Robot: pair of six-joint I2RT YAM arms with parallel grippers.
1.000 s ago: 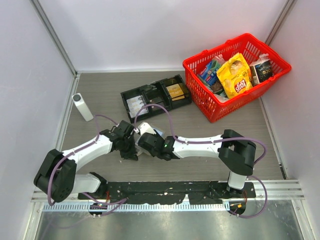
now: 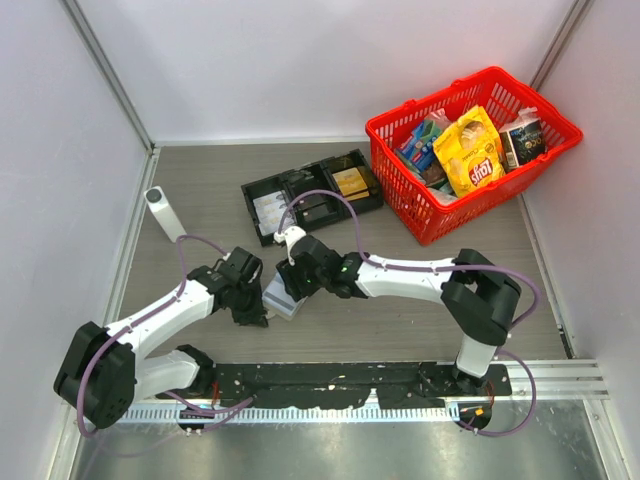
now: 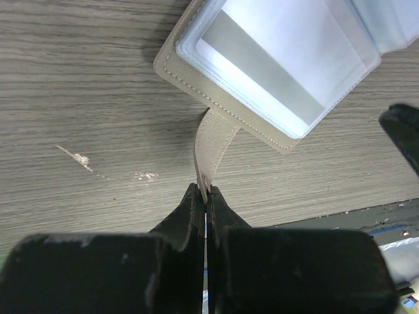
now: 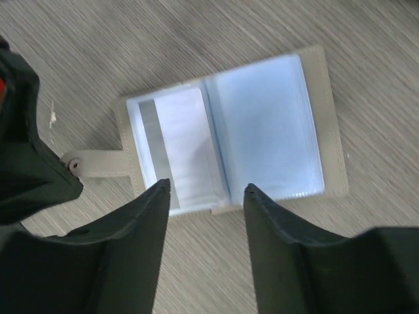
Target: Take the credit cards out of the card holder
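Observation:
The card holder (image 2: 283,296) lies unfolded on the table, with a beige edge, clear sleeves and a strap. A white card with a grey stripe (image 4: 183,147) shows through the sleeve on the strap side. At the holder's edge the strap (image 3: 214,140) leads into my left gripper, whose fingertips are shut on its thin end. My right gripper hangs over the holder's near edge, part open, with nothing gripped between its fingertips. In the right wrist view the left gripper covers the strap's far end.
A black divided tray (image 2: 312,212) with cards in it stands behind the holder. Back right is a red basket (image 2: 420,205) of packets; at the left, a white cylinder (image 2: 165,213). Table to the right of the holder is clear.
The left gripper has drifted a little left and the holder has come along with it. My right gripper has shifted, uncovering more of the holder.

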